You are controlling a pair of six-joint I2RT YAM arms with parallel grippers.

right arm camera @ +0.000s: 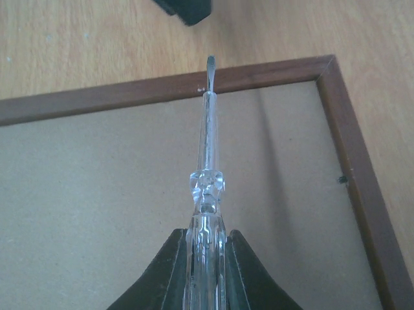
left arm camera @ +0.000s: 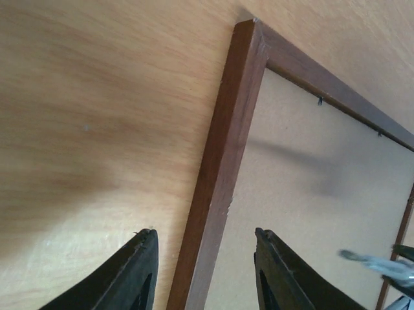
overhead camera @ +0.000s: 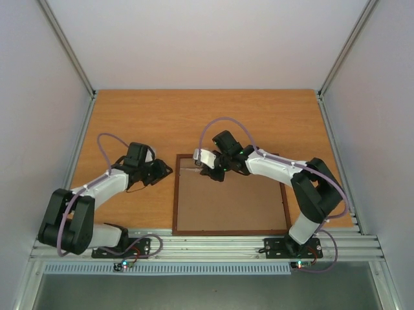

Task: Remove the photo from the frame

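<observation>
The dark brown wooden frame (overhead camera: 174,200) lies face down on the table, its beige backing board (overhead camera: 226,203) still in it. Small dark tabs show along the frame's inner edge, another tab (right arm camera: 343,179) in the right wrist view. A clear screwdriver (right arm camera: 207,194) is gripped by my right gripper, its flat tip pointing over the left rail of the frame. My left gripper hovers open above that left rail, nothing between its fingers. The photo itself is out of sight.
Bare wooden table (overhead camera: 129,206) lies left of the frame and behind it. A metal rail (overhead camera: 213,248) runs along the front edge. Part of the left gripper's dark finger (right arm camera: 191,10) shows near the screwdriver tip.
</observation>
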